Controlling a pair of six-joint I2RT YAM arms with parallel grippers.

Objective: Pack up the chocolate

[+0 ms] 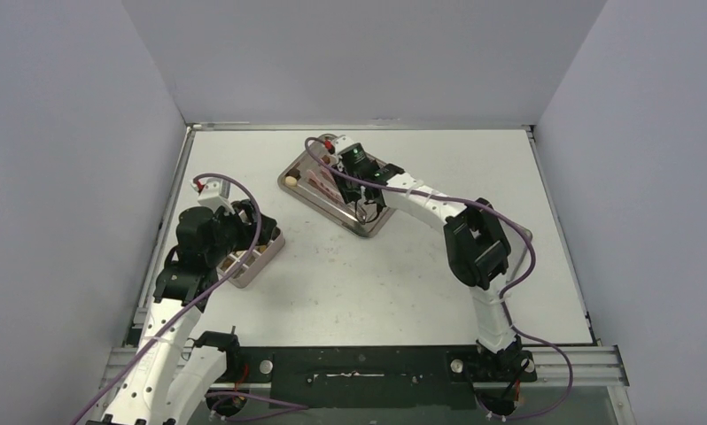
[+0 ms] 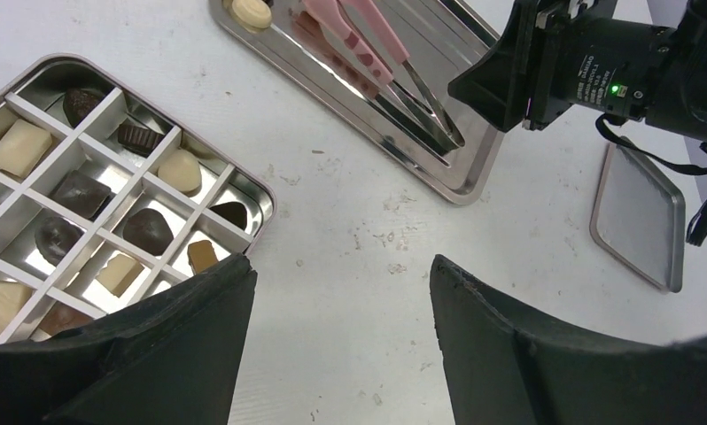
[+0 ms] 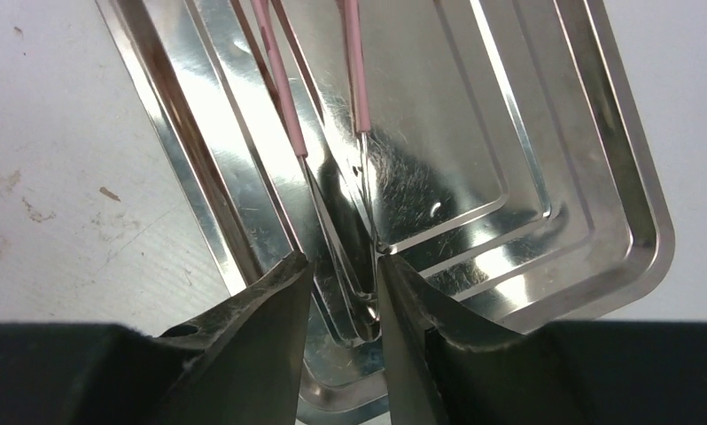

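Pink-handled metal tongs (image 2: 384,53) lie on the steel tray (image 1: 290,193); my right gripper is low over their looped metal end, fingers either side, grip unclear. A grey divided box (image 2: 31,190) holds dark, cream and caramel chocolates in its compartments. My left gripper is open above the table beside that box, nothing between its fingers. A round cream chocolate (image 1: 291,181) lies at the tray's left end.
A second, smaller grey tray (image 2: 638,217) lies at the right, partly behind my right arm in the top view. The front middle of the table is clear.
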